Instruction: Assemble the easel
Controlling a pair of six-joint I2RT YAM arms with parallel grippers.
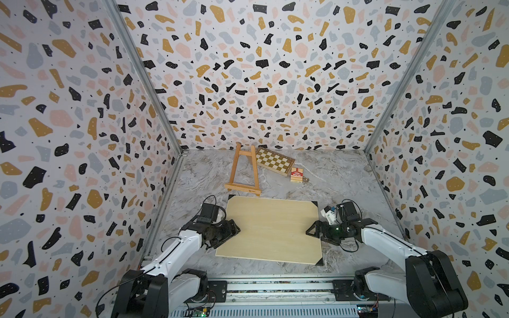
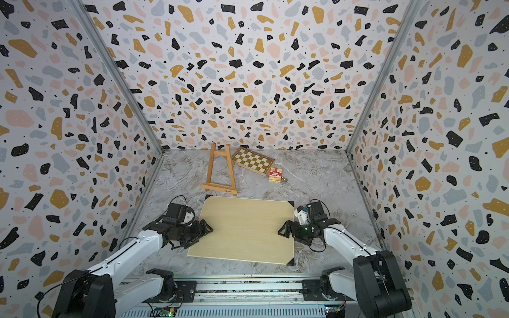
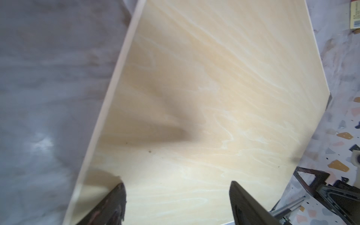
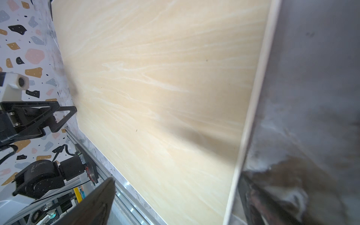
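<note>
The pale plywood board (image 1: 273, 228) lies flat on the marble table in front of me. My left gripper (image 1: 228, 229) is low at the board's left end, its fingers apart, with the board's side edge close by one finger in the left wrist view. My right gripper (image 1: 318, 229) stands open at the opposite end, one finger beside that edge in the right wrist view. The wooden easel frame (image 1: 233, 172) stands on the table behind the board, toward the left.
Behind the board, a chessboard (image 1: 274, 160) and a small red-and-yellow box (image 1: 296, 175) lie at the back centre. Bare table is at the back right.
</note>
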